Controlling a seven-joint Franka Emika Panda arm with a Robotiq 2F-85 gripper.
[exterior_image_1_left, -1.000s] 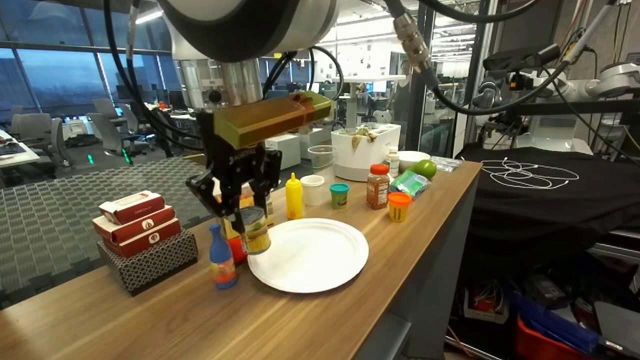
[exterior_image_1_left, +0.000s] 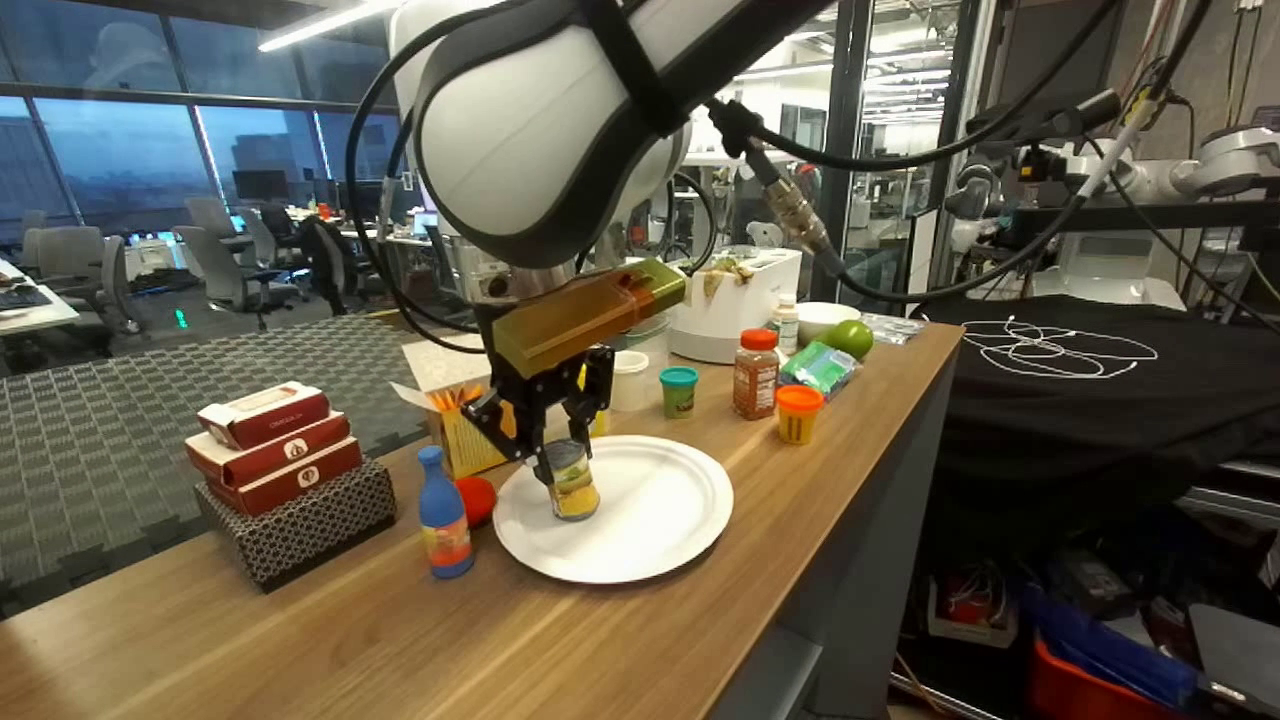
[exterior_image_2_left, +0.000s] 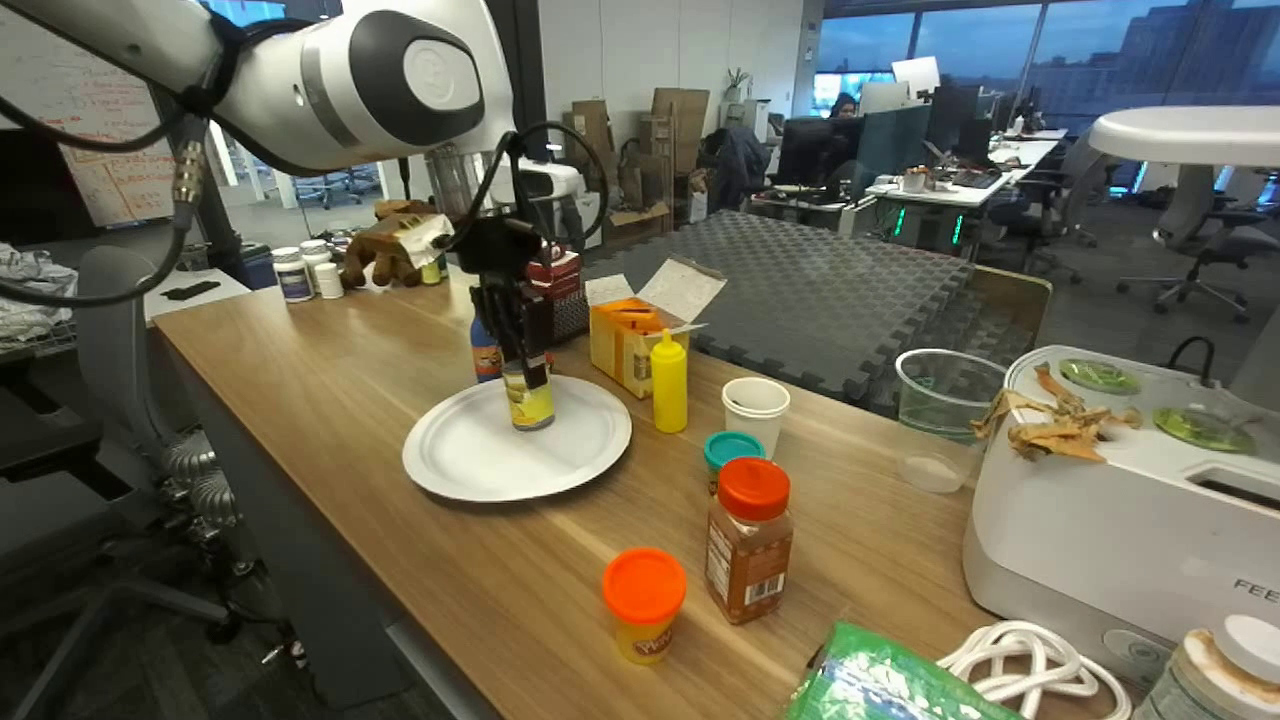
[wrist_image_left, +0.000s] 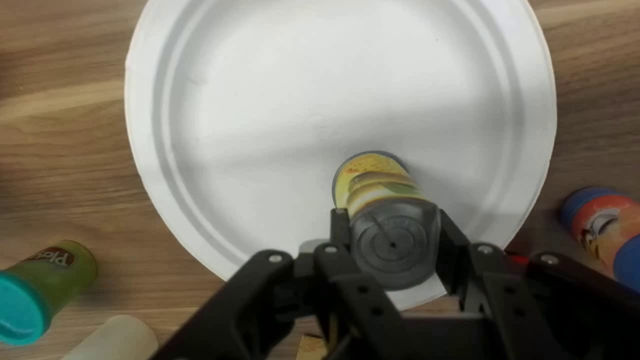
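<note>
My gripper is shut on a small can (wrist_image_left: 379, 183) with a yellow label and a grey lid, its fingers on either side of the upper part. In exterior view 1 the can (exterior_image_1_left: 573, 490) is over the left part of a white plate (exterior_image_1_left: 660, 516), tilted slightly. Exterior view 2 shows the can's lower end (exterior_image_2_left: 530, 408) at the plate's surface (exterior_image_2_left: 480, 462); whether it bears its weight there I cannot tell. The upper part of the can is partly hidden by the fingers in both exterior views.
Close to the plate's left stand a blue bottle (exterior_image_1_left: 444, 516) and a red round object (exterior_image_1_left: 476, 499). An open yellow box (exterior_image_2_left: 621, 348) and a yellow squeeze bottle (exterior_image_2_left: 669, 384) are behind it. Jars and tubs, including a red-lidded jar (exterior_image_1_left: 756, 378), stand to the right. The table front (exterior_image_1_left: 480, 648) is clear.
Gripper and can have moved right and down, from above the plate's left edge to over its inner surface. The can has stayed between the fingers. The plate has shifted very slightly left.
</note>
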